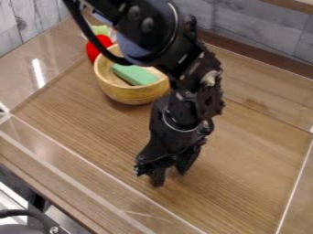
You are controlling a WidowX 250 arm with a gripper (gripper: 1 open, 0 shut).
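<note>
The black robot arm reaches down from the top left to the middle of the wooden table, where its gripper (pixel 167 168) is low over the surface with its fingers apart; nothing shows between them. Behind the arm, a yellow bowl (pixel 116 90) at the upper left holds a green object (pixel 130 73), and a red item (pixel 95 50) is beside it, partly hidden by the arm.
The wooden table (pixel 73 146) is otherwise clear on the left, right and front. A raised edge (pixel 275 7) runs along the back right. A black cable (pixel 31 219) lies at the lower left corner.
</note>
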